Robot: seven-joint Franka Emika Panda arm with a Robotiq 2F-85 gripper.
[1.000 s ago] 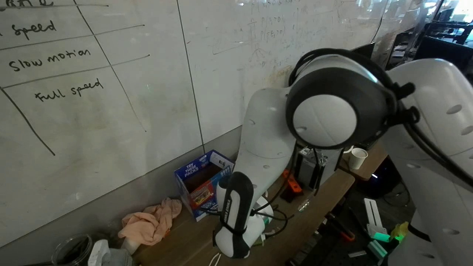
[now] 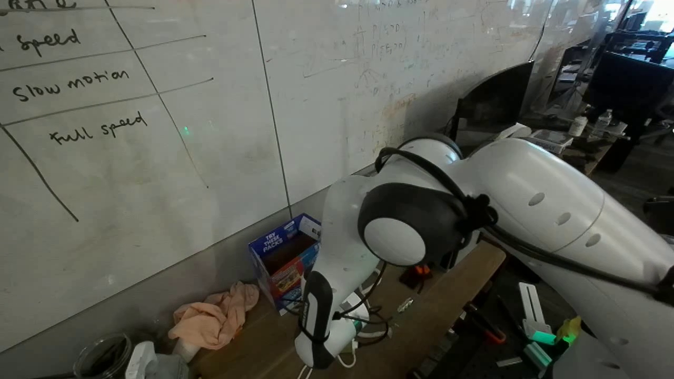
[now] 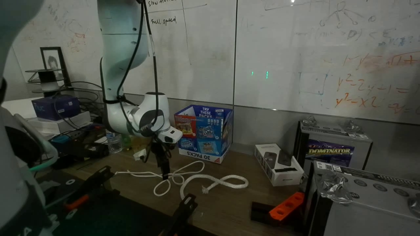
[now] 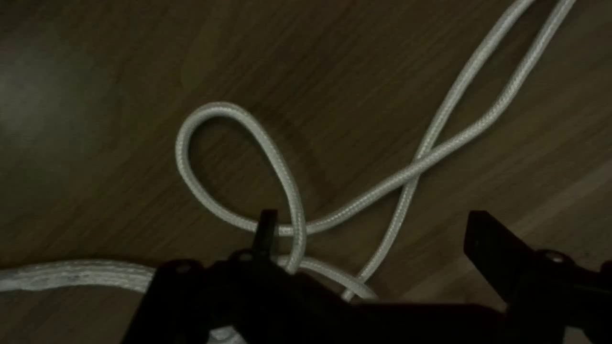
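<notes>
A white braided rope (image 4: pixel 275 155) lies on the wooden table, looped and crossing itself in the wrist view. A thicker stretch of white rope (image 4: pixel 80 275) enters from the left and passes behind my gripper's dark body. My gripper stands open low over the table, its left finger (image 4: pixel 265 229) in front of a strand near the small loop, its right finger (image 4: pixel 487 241) over bare wood. In exterior view 2 the gripper (image 3: pixel 164 177) points down among the loops of the rope (image 3: pixel 232 185). Whether the fingertips touch the rope or table, I cannot tell.
Behind the gripper stands a blue snack box (image 3: pixel 204 133) against the whiteboard wall. A white carton (image 3: pixel 278 164), an orange part (image 3: pixel 287 206) and grey cases (image 3: pixel 366 200) occupy the right side. A pink cloth (image 2: pixel 215 316) lies left in exterior view 1.
The arm has lowered and shifted left in exterior view 1, its elbow dropping noticeably. The wrist has moved slightly left and down. Box and cloth stay in place.
</notes>
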